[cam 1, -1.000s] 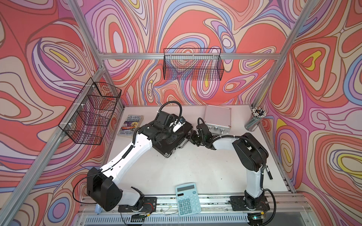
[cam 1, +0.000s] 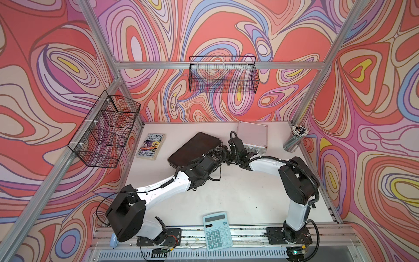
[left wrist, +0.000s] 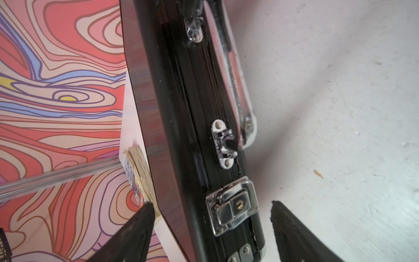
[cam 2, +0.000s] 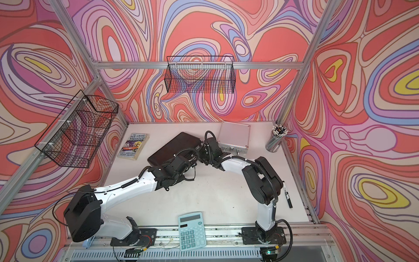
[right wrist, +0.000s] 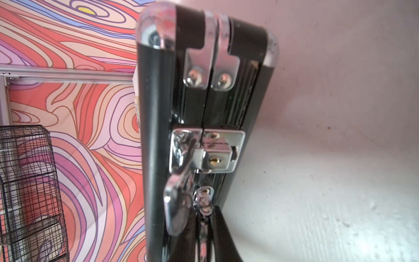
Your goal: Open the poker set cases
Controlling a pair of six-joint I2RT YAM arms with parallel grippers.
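Note:
The black poker case (cam 1: 195, 149) lies closed on the table. In the left wrist view its near latch (left wrist: 231, 205) lies flat against the front side, between the spread fingertips of my open left gripper, with nothing gripped. In the right wrist view the other latch (right wrist: 207, 150) has its metal hasp (right wrist: 178, 200) swung out from the lid. My right gripper is shut just beside that hasp, near the handle mount; a shiny strip shows between or behind its fingers, and I cannot tell which. A silver case (cam 2: 234, 134) stands closed at the back right.
A book (cam 1: 150, 145) lies left of the black case, and a cup of pencils (cam 1: 296, 138) stands at the back right. A calculator (cam 1: 217, 231) sits at the front edge. The table's front middle is clear behind the calculator.
My left arm has swung from above the black case down to its front side. My right arm has shifted slightly, its gripper still by the case's right front.

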